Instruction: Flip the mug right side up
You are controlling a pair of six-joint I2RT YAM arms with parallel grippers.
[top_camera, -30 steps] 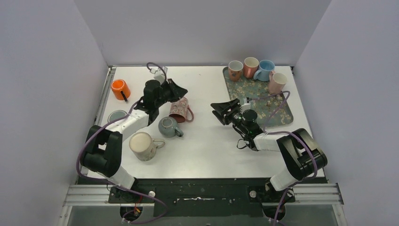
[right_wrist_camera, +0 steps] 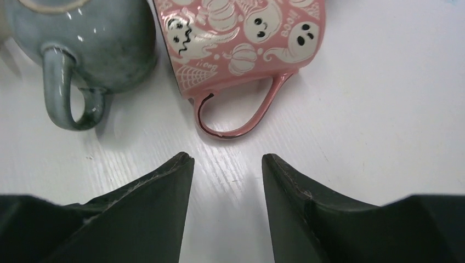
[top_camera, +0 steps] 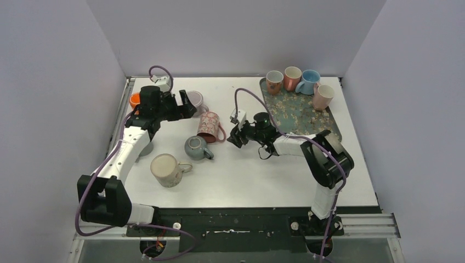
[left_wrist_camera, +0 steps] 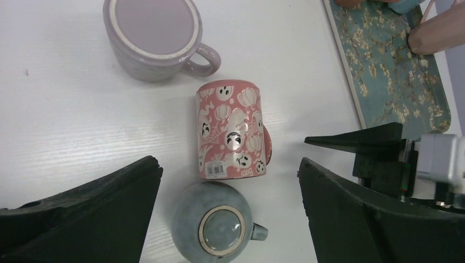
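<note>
The pink mug [top_camera: 209,126], patterned with ghosts and pumpkins, lies on its side. In the right wrist view its handle [right_wrist_camera: 241,131] points toward my right gripper, which is part open a short way off with bare table between its fingertips. My left gripper [top_camera: 189,103] is open above the table near the lilac mug. From the left wrist view, the patterned side of the pink mug shows between and beyond its fingers, not touched by them. The mug's inside is hidden.
Upside down around it are a lilac mug [left_wrist_camera: 156,24], a grey mug [top_camera: 196,147] close against the pink one, and a beige mug [top_camera: 166,171]. An orange mug [top_camera: 134,100] is partly behind the left arm. Several mugs stand on the tray [top_camera: 299,123]. The front middle is clear.
My left gripper has swung back and left, uncovering the lilac mug, and its fingers have spread. The right gripper has come left, close to the pink mug's handle. The mugs have not moved.
</note>
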